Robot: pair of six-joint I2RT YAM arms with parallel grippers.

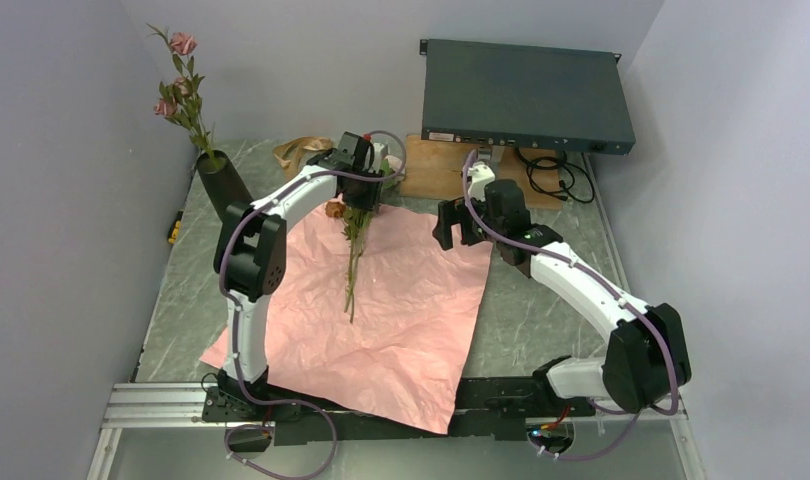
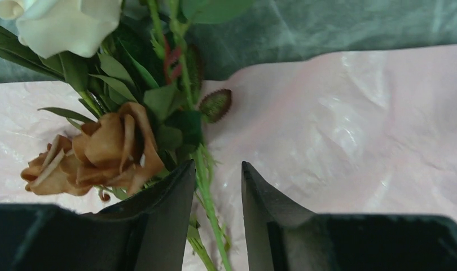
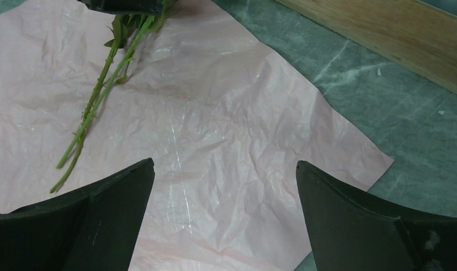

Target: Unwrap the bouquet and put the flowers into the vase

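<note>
A dark vase (image 1: 222,184) stands at the back left, holding tall pink flowers (image 1: 184,88). More flowers lie on the pink sheet, their green stems (image 1: 353,265) pointing toward the front. My left gripper (image 1: 363,203) is over their upper part and hides most of the blooms in the top view. From the left wrist, a brown flower (image 2: 110,149) and a white flower (image 2: 68,22) show on the left. A green stem (image 2: 210,206) runs between the left gripper's parted fingertips, not gripped. My right gripper is open over bare sheet, right of the stems.
The pink sheet (image 1: 401,330) covers the middle of the grey table. At the back right, a dark flat box (image 1: 526,95) stands above a wooden board (image 1: 436,170), with a coiled black cable (image 1: 558,175) beside it. Brown paper (image 1: 299,150) lies at the back.
</note>
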